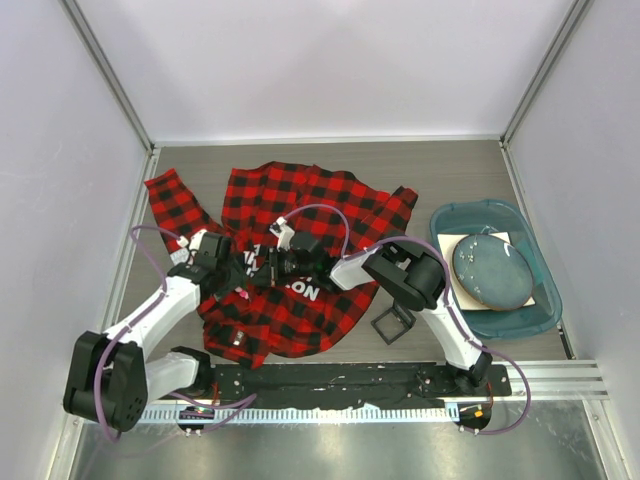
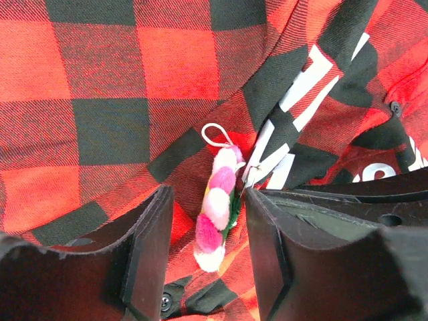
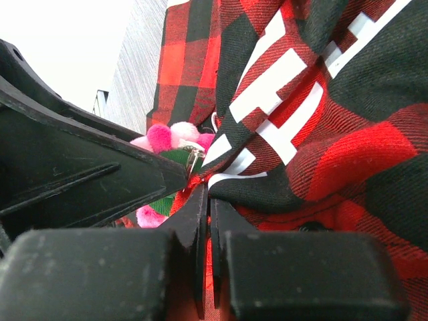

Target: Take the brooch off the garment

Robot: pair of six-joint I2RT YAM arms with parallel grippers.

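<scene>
The brooch (image 2: 217, 200), a row of pink and white pom-poms on a green backing with a white loop, lies on the red-and-black plaid garment (image 2: 177, 63). My left gripper stands open, its fingers on either side of the brooch. In the right wrist view, the brooch's green backing (image 3: 175, 158) and a metal pin part (image 3: 193, 160) show close to the cloth, partly covered by a left finger (image 3: 87, 167). My right gripper is shut on a fold of garment beside the brooch. Whether the pin still passes through the cloth cannot be told.
A teal basin (image 1: 548, 312) holding a round dark object (image 1: 492, 272) stands at the right. A small dark frame (image 1: 393, 323) lies on the table between basin and garment. The two grippers are very close together.
</scene>
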